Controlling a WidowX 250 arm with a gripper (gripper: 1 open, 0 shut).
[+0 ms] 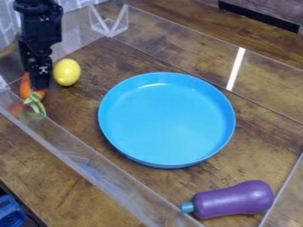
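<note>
My black gripper (35, 71) is at the upper left, open, with its fingers lowered around the upper part of an orange carrot (31, 96) with green leaves, beside the clear wall. Whether the fingertips touch it cannot be told. A yellow lemon (67, 73) lies just to the right of the gripper.
A blue plate (166, 120) fills the middle of the wooden surface. A purple eggplant toy (233, 200) lies at the lower right. Clear walls (119, 182) border the area. Bare wood shows above the plate.
</note>
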